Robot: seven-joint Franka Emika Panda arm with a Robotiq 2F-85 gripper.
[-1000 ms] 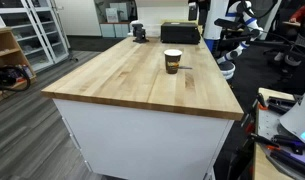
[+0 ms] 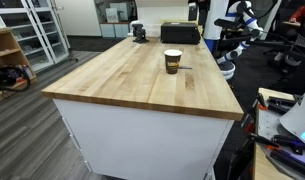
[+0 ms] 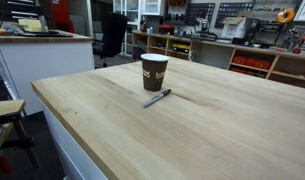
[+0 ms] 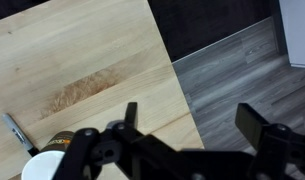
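A dark brown paper cup (image 2: 173, 64) with a white top stands upright on the wooden tabletop (image 2: 117, 75). Beside it lies a slim grey pen (image 3: 157, 98), close to the cup (image 3: 153, 76) but apart from it. From the wrist, the cup (image 4: 44, 166) shows at the lower left, partly cut off by the frame, with the pen (image 4: 20, 134) just above and left of it. My gripper is open, its fingers wide apart and nothing between them; both cup and pen lie left of the fingers. I cannot make the gripper out clearly in either exterior view.
Around the cup the tabletop is largely bare. In the wrist view, the table's edge runs diagonally, with grey floor (image 4: 232, 85) beyond it. Dark equipment (image 2: 176, 37) stands at the table's far end, and a cluttered workbench (image 3: 217, 58) lines the back wall.
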